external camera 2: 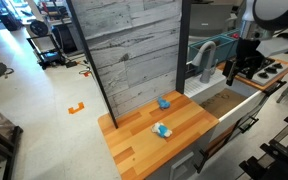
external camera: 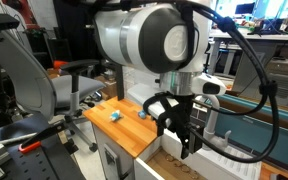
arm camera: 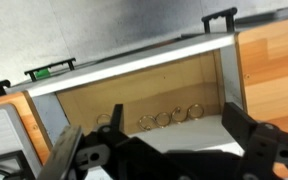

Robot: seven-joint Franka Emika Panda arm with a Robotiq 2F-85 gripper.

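An open drawer (arm camera: 164,92) with a wooden bottom and pale walls lies below my gripper. Several small metal rings (arm camera: 162,119) rest in it, seen through the gap between the dark fingers. The fingers stand apart with nothing visible between them, so the gripper is open. In exterior view 1 the gripper (external camera: 175,140) points down above the drawer (external camera: 162,164). From the other side, the gripper (external camera 2: 231,76) also appears over the drawer (external camera 2: 220,103).
Left of the drawer, a wooden countertop (external camera 2: 144,142) carries two small blue-and-white objects, the nearer one (external camera 2: 162,129) by its middle. A grey faucet (external camera 2: 206,62) rises behind. On the other side are more wood (arm camera: 271,65) and a stovetop (external camera 2: 262,74).
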